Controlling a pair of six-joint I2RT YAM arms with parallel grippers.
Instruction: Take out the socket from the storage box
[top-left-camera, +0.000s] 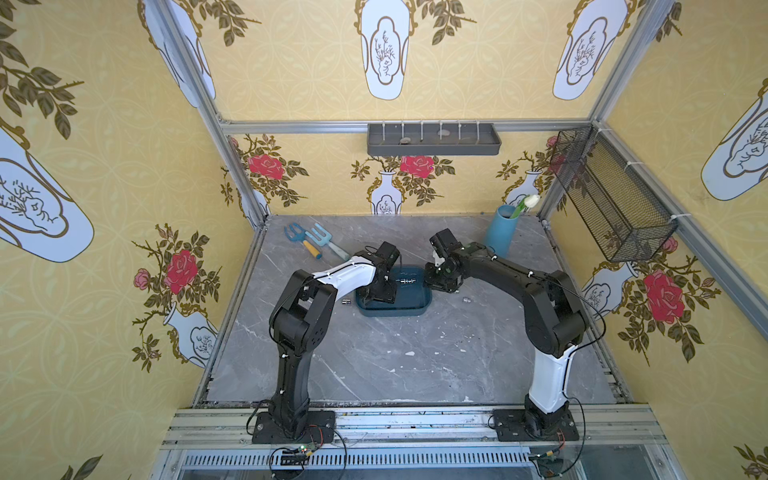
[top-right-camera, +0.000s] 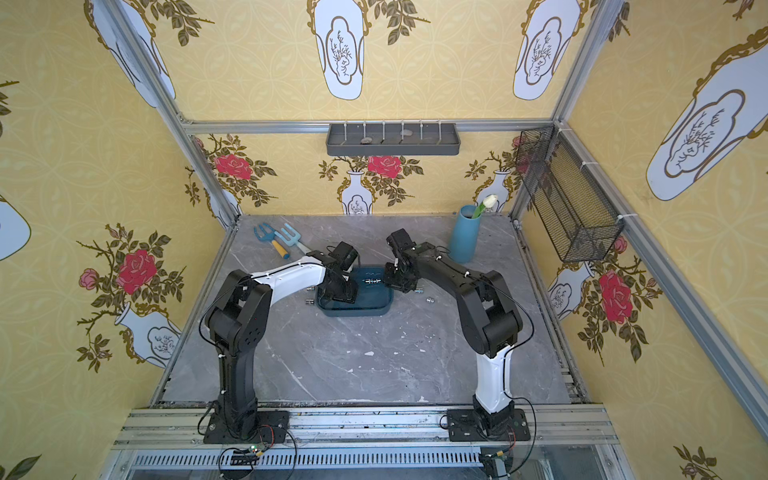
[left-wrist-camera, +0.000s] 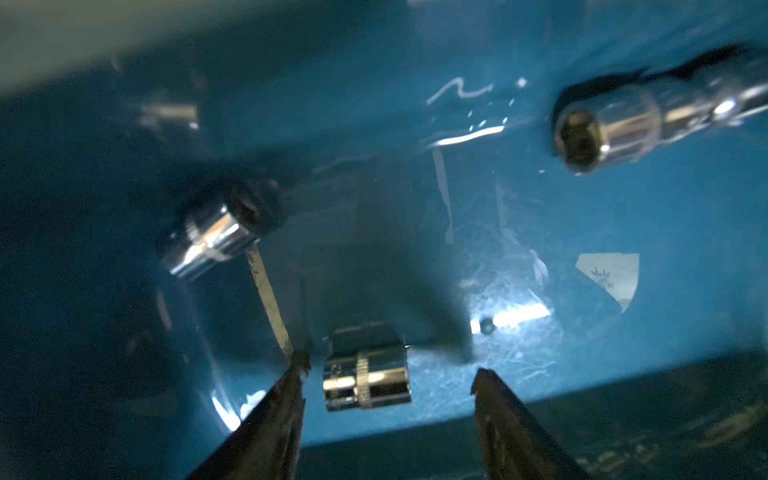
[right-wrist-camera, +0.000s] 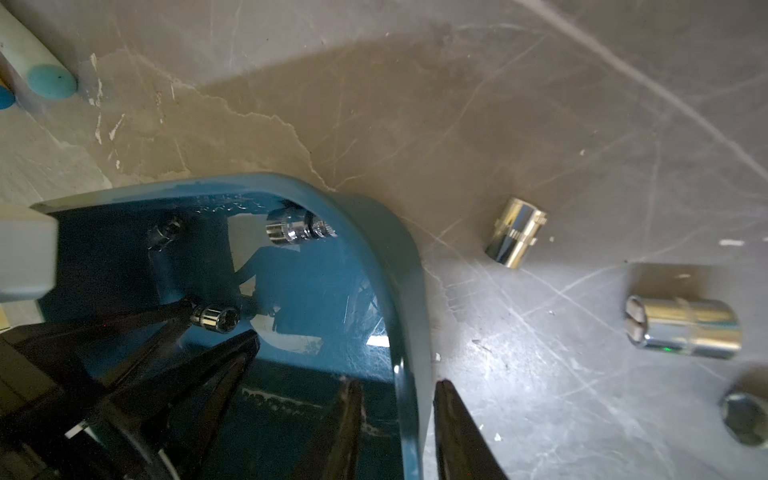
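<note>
The blue storage box (top-left-camera: 394, 312) stands mid-table. Inside it, a silver socket (left-wrist-camera: 367, 377) lies between the spread fingers of my left gripper, nearer the left one; no grip on it shows. A second socket (left-wrist-camera: 209, 233) rests further left in the box, and a longer silver piece (left-wrist-camera: 640, 120) lies on the other side. In the right wrist view, my left gripper's fingers (right-wrist-camera: 228, 360) reach down by the socket (right-wrist-camera: 214, 317). My right gripper is part open above the box's right rim, holding nothing.
Outside the box, on the right, several sockets lie on the table, among them one socket (right-wrist-camera: 517, 232) close by and another socket (right-wrist-camera: 685, 325) further off. Garden forks (top-left-camera: 308, 238) lie at the back left; a blue vase (top-left-camera: 501, 230) stands back right. The front table is clear.
</note>
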